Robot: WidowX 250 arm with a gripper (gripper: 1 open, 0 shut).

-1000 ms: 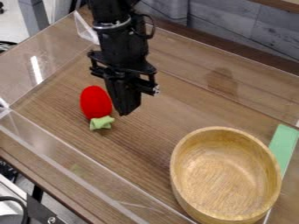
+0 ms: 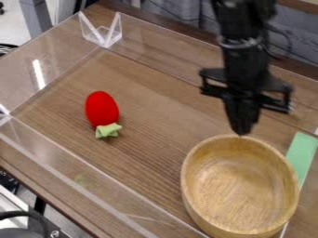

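Observation:
My dark gripper [image 2: 244, 119] hangs over the back edge of the round tan bowl [image 2: 239, 191] at the right. It is motion-blurred, and nothing shows between its fingers; it looks shut. A red oval object [image 2: 100, 108] with a small light-green piece [image 2: 107, 132] at its lower end lies on the wooden table [image 2: 149, 172] at the left, well apart from the gripper.
A light-green flat strip [image 2: 299, 153] lies along the right, beside the bowl. A clear plastic piece [image 2: 99, 33] sits at the back left. Cables show at the left edges. The middle of the table is clear.
My gripper has moved right, from beside the red object across the middle to above the bowl's back edge. The red object and green piece have stayed where they were.

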